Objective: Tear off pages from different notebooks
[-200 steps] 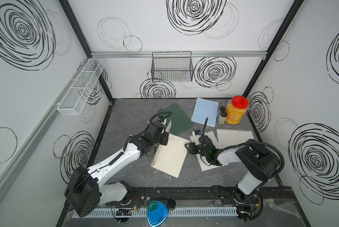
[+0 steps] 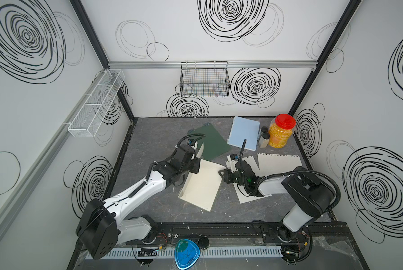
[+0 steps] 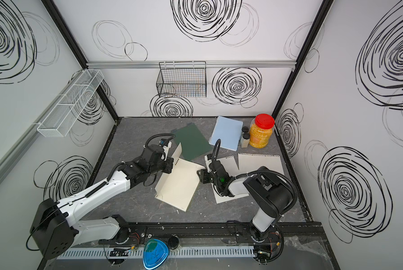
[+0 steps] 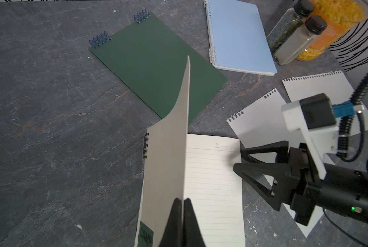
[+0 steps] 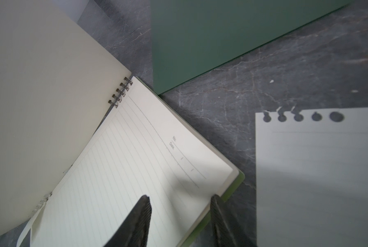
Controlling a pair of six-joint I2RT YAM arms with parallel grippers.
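Note:
A spiral notebook lies open on the table, its lined page [image 4: 214, 185] facing up. Its pale cover [image 4: 165, 173] stands raised on the left, and my left gripper is shut on the edge of that cover. At the page's right edge, near the upper corner, my right gripper stands part open; one finger is over the page and the other just past the edge. No page shows clearly pinched between them. A dark green notebook [image 4: 151, 61] and a light blue notebook [image 4: 241, 37] lie closed farther back.
Two torn sheets with ragged holes, a near sheet [image 4: 260, 117] and a far sheet [image 4: 321, 86], lie on the right, partly under the right arm. Two small bottles and a jar [image 2: 280, 132] stand at the back right. The table's left side is clear.
Both arms stay almost where they were; the right gripper has shifted very slightly at the page edge. The notebook and its raised cover look nearly the same.

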